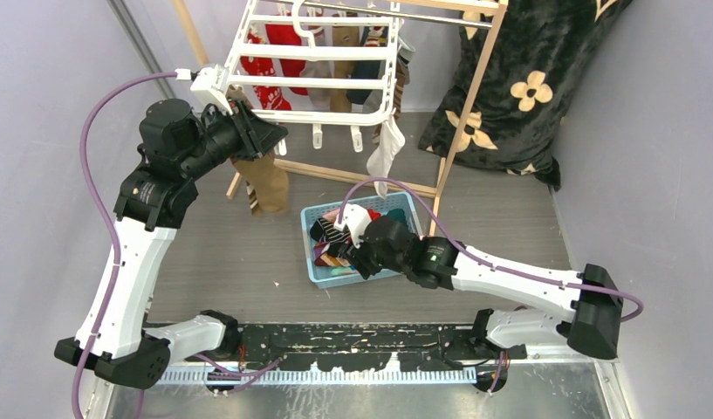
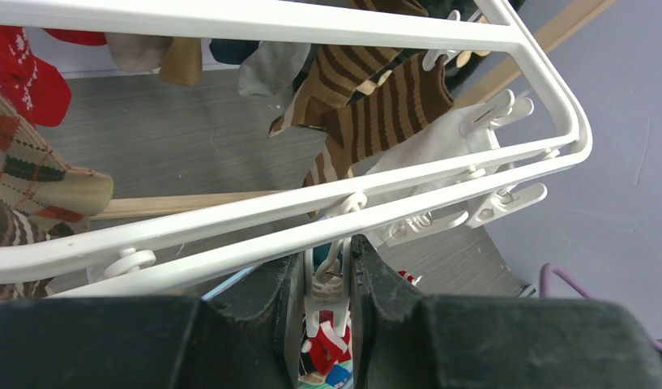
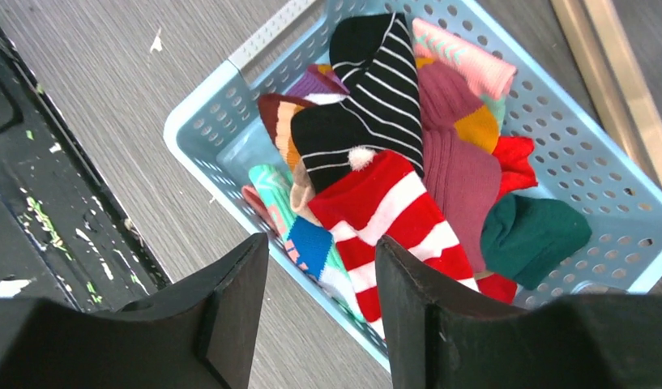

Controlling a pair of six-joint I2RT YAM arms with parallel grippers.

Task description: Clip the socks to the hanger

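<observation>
The white hanger (image 1: 318,85) spreads across the top with several socks clipped to it. My left gripper (image 1: 270,140) is at its near rail, shut on a white clip (image 2: 328,309) that hangs between the fingers; no sock shows in that clip. Over the blue basket (image 1: 316,278) is my right gripper, its fingers apart. A red-and-white striped sock (image 3: 384,207) lies under and between those fingers on the pile, not gripped. Beside it are a black striped sock (image 3: 364,105), a mauve sock (image 3: 461,182) and a green sock (image 3: 534,239).
Free clips (image 1: 318,136) hang from the near rail; a white sock (image 1: 385,153) dangles at its right end. A brown sock (image 1: 263,185) hangs below my left gripper. Wooden stand bars (image 1: 464,113) rise at the right, near a dark cushion (image 1: 518,87). Bare floor surrounds the basket.
</observation>
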